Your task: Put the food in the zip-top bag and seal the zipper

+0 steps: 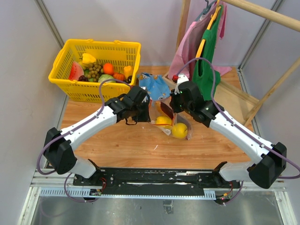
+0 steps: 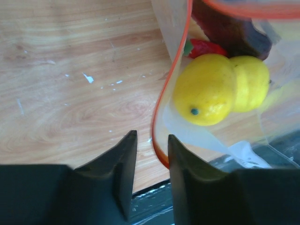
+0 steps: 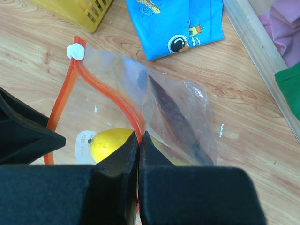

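Observation:
The clear zip top bag (image 1: 166, 132) with its orange rim (image 3: 107, 91) lies on the table, its mouth spread. Inside are yellow fruits (image 2: 206, 89), a dark purple piece of food (image 2: 234, 30) and something small and red (image 2: 206, 48). At the mouth's left side, my left gripper is part open, with the orange rim running between its fingers, nearer the right one. On the other stretch of rim, my right gripper is shut, the strip pinched at its fingertips. A white slider (image 3: 75, 51) sits at the rim's far corner.
Behind and to the left stands a yellow basket (image 1: 70, 91) of produce. Blue printed cloth (image 1: 154, 86) lies just behind the bag. A wooden rack (image 1: 269, 98) with pink and green cloths is at the back right. Bare table (image 1: 117, 145) extends in front.

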